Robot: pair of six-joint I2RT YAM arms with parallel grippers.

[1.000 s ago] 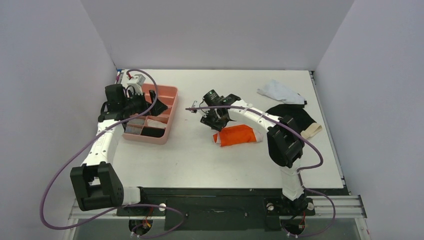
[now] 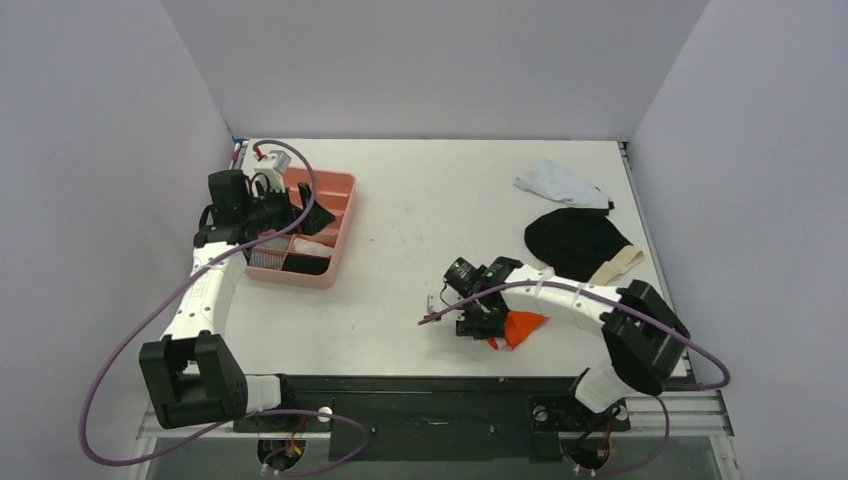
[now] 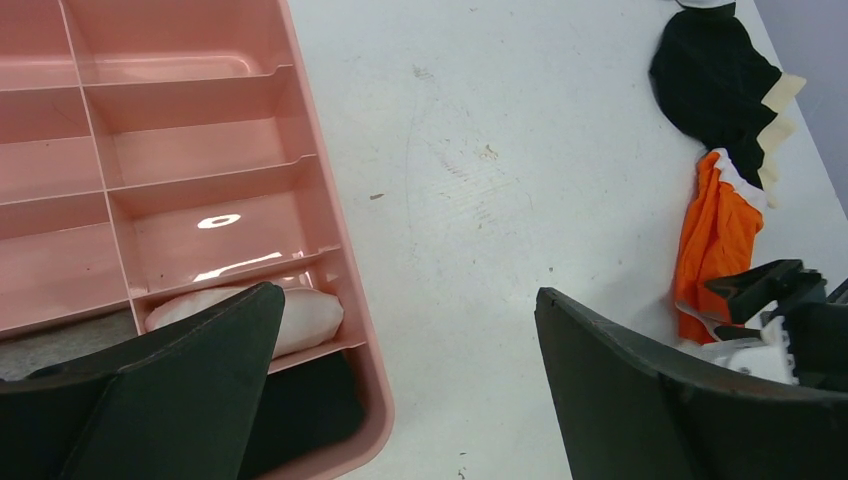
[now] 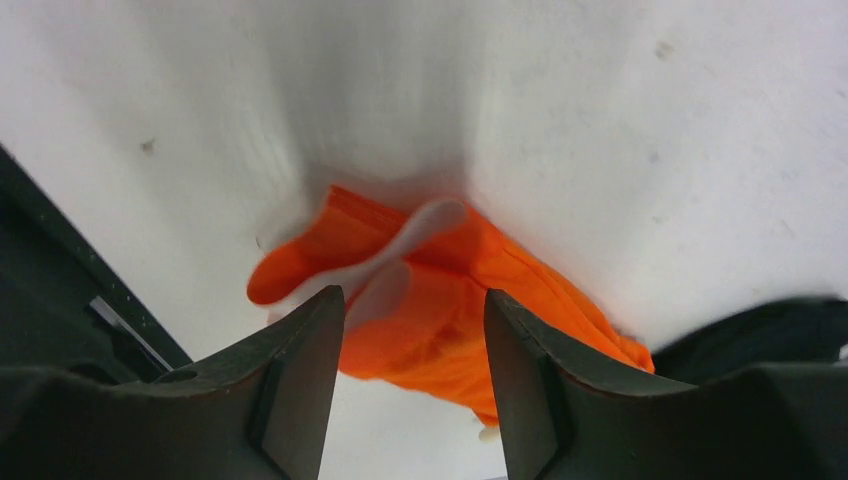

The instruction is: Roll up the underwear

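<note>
The orange underwear (image 2: 525, 325) lies at the table's front right, partly covered by my right arm in the top view. Its orange cloth (image 3: 712, 235) with a white edge stretches toward the black garment in the left wrist view. My right gripper is over one end of it, fingers spread apart; folded orange cloth (image 4: 440, 310) with a pale strip shows between and below them, blurred. High over the pink organizer's right edge, my left gripper stands open and empty.
The pink organizer (image 2: 345, 235) stands at the left, with light and dark cloth in some compartments. A black garment with a beige band (image 2: 575, 242) and a light grey cloth (image 2: 560, 182) lie at the right. The table's middle is bare.
The orange underwear has shifted right and toward the front edge along with my right gripper, and is now bunched rather than flat. My left arm has stayed nearly still.
</note>
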